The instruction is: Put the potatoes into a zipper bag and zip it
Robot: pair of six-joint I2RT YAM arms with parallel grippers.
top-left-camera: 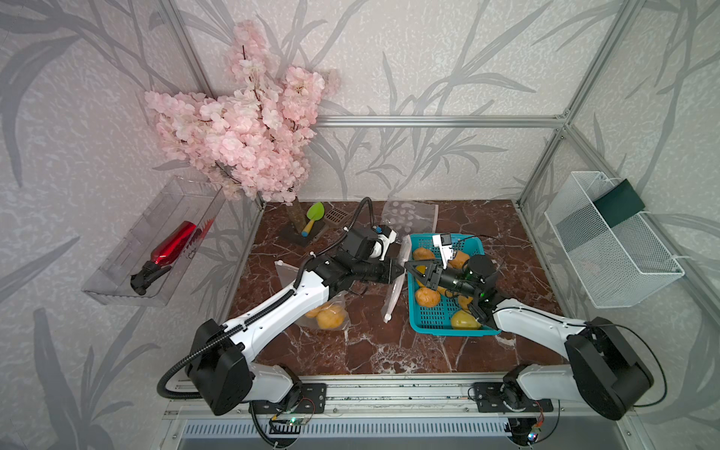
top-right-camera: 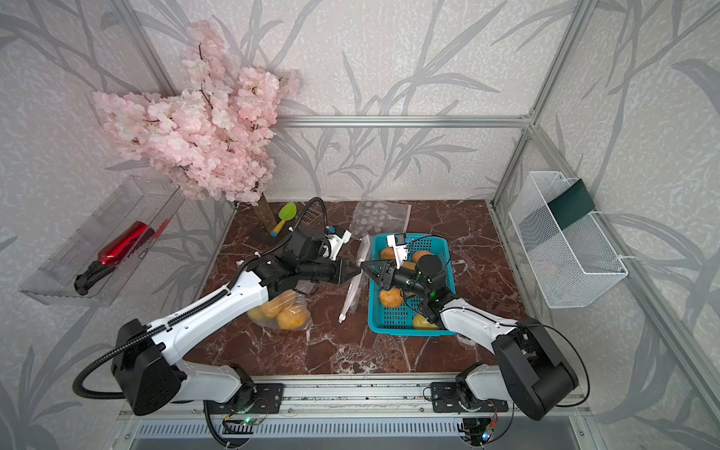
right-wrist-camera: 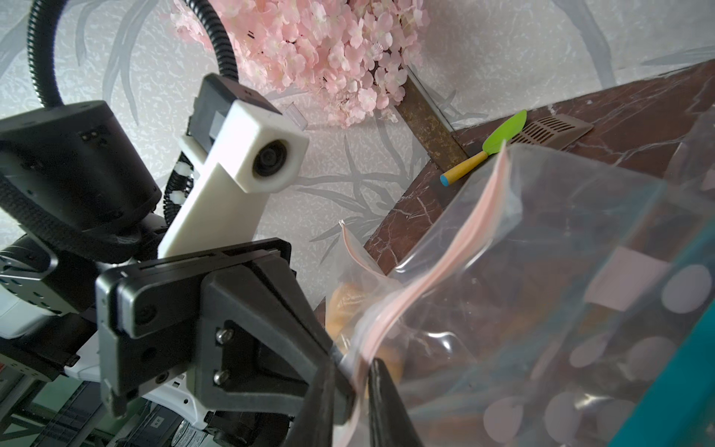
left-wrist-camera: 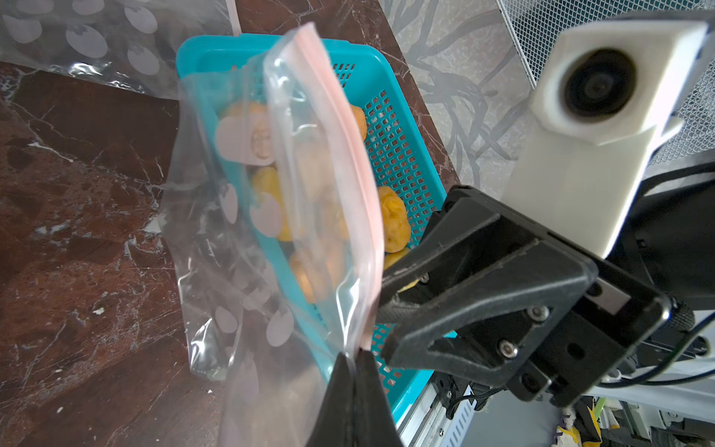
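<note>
An empty clear zipper bag (left-wrist-camera: 245,298) with a pink-edged mouth hangs upright between my grippers. My left gripper is shut on the bag's pink edge. Facing it, my right gripper is part open, with the pink strip running between its fingertips. Potatoes (top-left-camera: 427,297) lie in the turquoise basket (top-left-camera: 414,315) below the right arm, partly hidden by it; one is yellow-green (top-left-camera: 465,321). Left of the hanging bag, under the left arm, a filled bag (top-right-camera: 292,315) holds several potatoes; whether it is zipped cannot be told.
A flat, dotted empty bag (top-left-camera: 411,216) lies at the back of the table. A green spatula (top-left-camera: 314,213) rests at the back left near the pink blossoms (top-left-camera: 255,120). Bare marble shows in the front middle. A white wire basket (top-left-camera: 600,240) hangs right.
</note>
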